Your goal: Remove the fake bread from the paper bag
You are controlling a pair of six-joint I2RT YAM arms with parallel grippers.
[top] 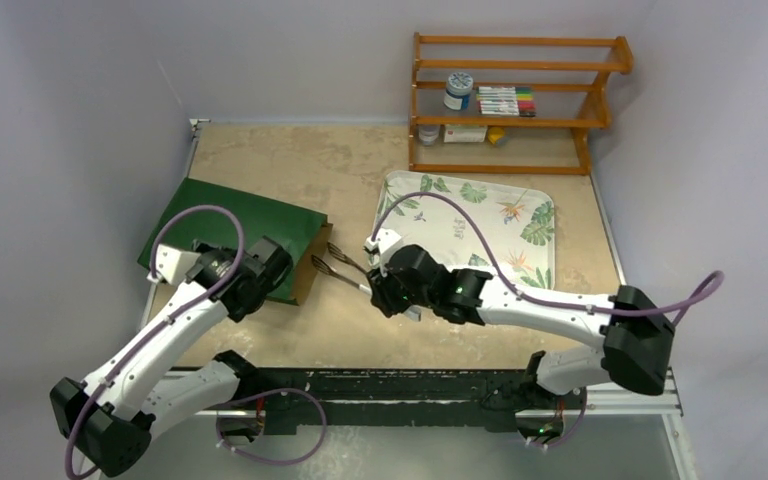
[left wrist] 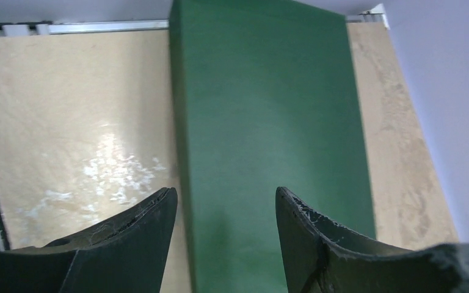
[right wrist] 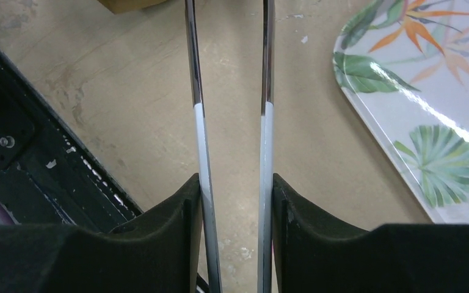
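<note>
A green paper bag (top: 220,210) lies on its side at the left, its brown opening (top: 315,265) facing right; whatever is inside is hidden. My left gripper is above the bag, fingers parted with nothing between them; the bag's green surface fills much of the left wrist view. My right gripper is shut on metal tongs (right wrist: 265,140), whose far ends point toward the bag's opening, just right of it in the top view. A brown edge (right wrist: 128,5) shows at the top of the right wrist view.
A leaf-patterned tray (top: 480,210) lies at the right, with a wooden rack (top: 500,165) of jars and markers behind it. The table is clear at the back left and along the front middle. Walls (top: 80,170) bound both sides.
</note>
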